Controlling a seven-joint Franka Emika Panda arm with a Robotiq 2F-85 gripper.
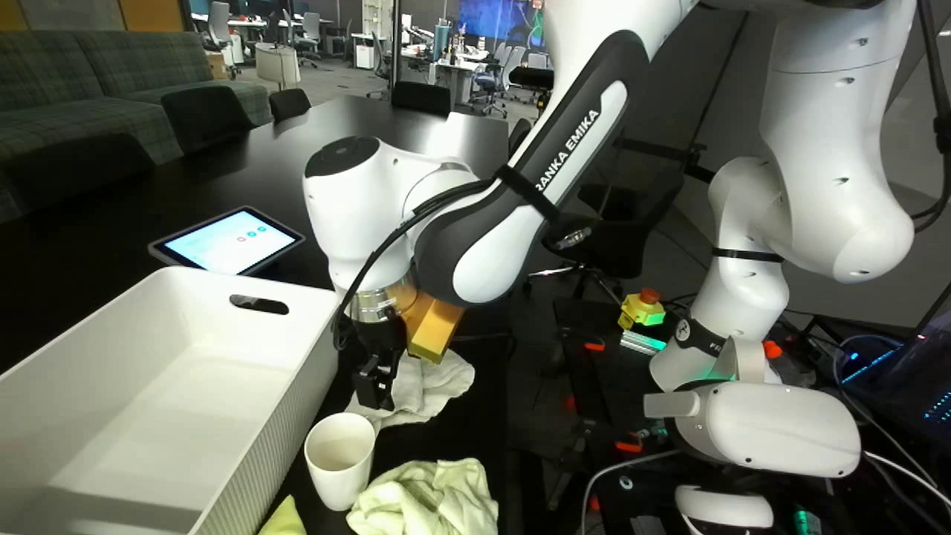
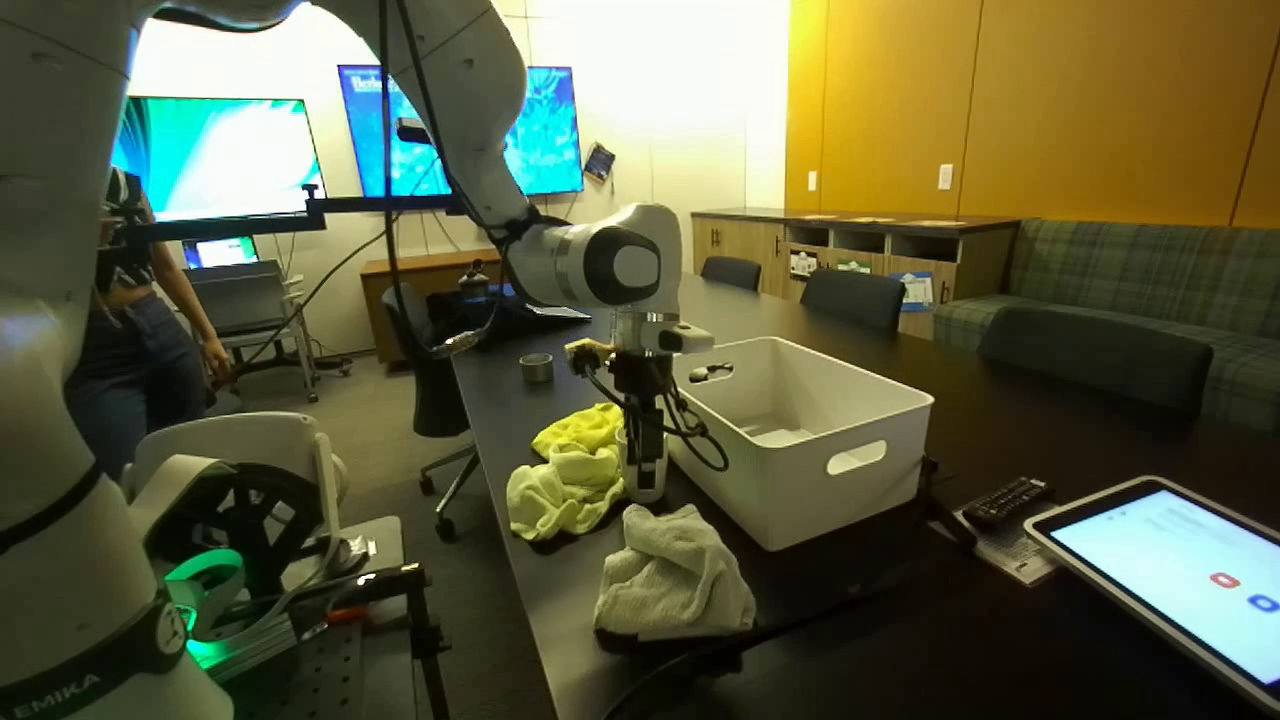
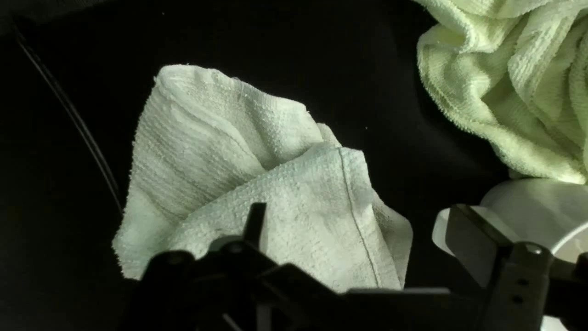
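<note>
Open and empty, my gripper (image 1: 376, 392) points down over the table between the white mug and the grey-white cloth. The white mug (image 1: 339, 459) stands upright beside the bin; in the wrist view the right finger (image 3: 477, 242) partly covers this mug (image 3: 532, 209). Under the other finger (image 3: 255, 223) spreads the crumpled grey-white cloth (image 3: 286, 193), with part of it hidden by the gripper. A pale green cloth (image 1: 428, 499) is bunched up close to the mug. Whether either finger touches the mug or cloth, I cannot tell.
The large white bin (image 2: 840, 480) is empty and borders the mug's side. A yellow cloth (image 2: 588, 426) lies past the green one, and a small grey tin (image 2: 536, 367) is farther along. A tablet (image 1: 230, 241) rests behind the bin. A black cable crosses the table.
</note>
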